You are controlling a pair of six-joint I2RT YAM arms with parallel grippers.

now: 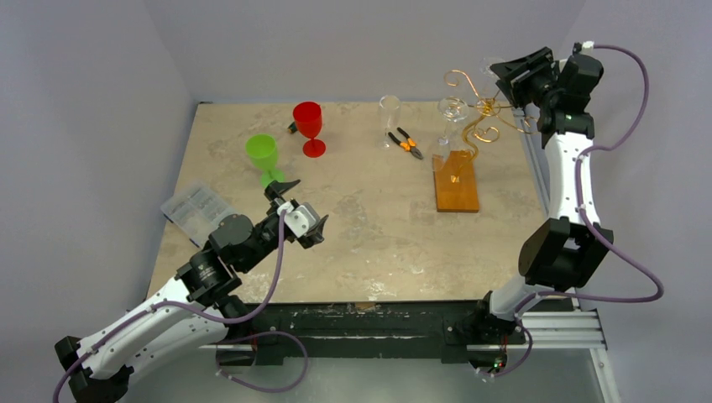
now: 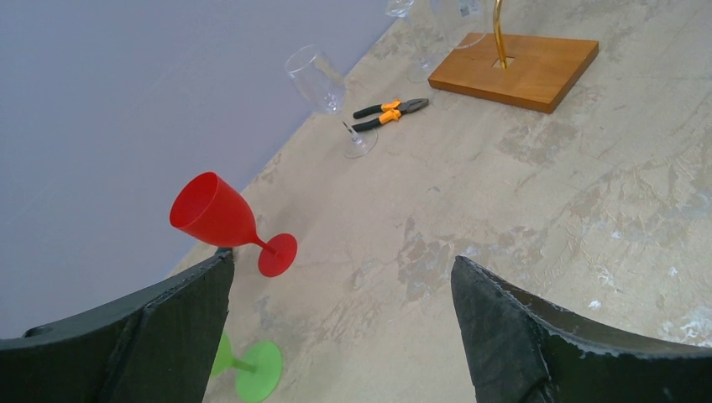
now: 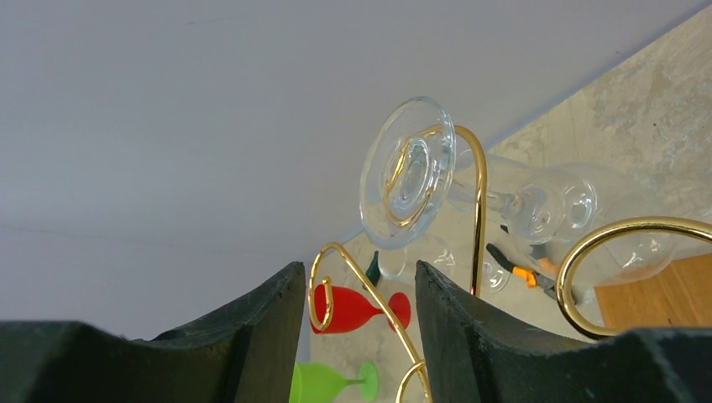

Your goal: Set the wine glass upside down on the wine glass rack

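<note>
In the right wrist view, the round foot of a clear wine glass [image 3: 426, 189] rests on a gold hook [image 3: 479, 210] of the rack. The glass is upside down, its bowl hanging lower and hard to separate from clear glass behind. My right gripper stands open near that foot, nothing between its fingers. From the top view, the rack's wooden base [image 1: 458, 195] sits on the right of the table, with the right gripper by the rack's upper arms. My left gripper is open and empty over the left of the table.
Another clear glass [image 1: 453, 109] stands beside the rack. A clear glass [image 1: 390, 104], pliers [image 1: 409, 147], a red goblet [image 1: 308, 119] and a green goblet [image 1: 261, 151] are along the back and left. The table's middle is clear.
</note>
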